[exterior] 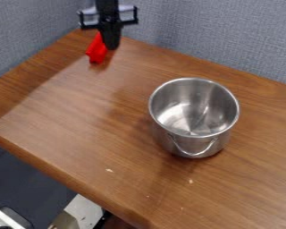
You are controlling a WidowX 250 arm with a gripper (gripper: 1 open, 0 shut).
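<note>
At the top of the camera view, my dark gripper (110, 38) is over the back left of the wooden table, right at a red object (96, 51). The red object is partly behind the fingers; whether they hold it is too small to tell. A steel pot (193, 117) with a handle stands on the right half of the table, apart from the gripper.
The wooden table (86, 134) is clear at left, centre and front. Grey padded walls (223, 40) border the back and left. A dark gap lies past the table's front left edge.
</note>
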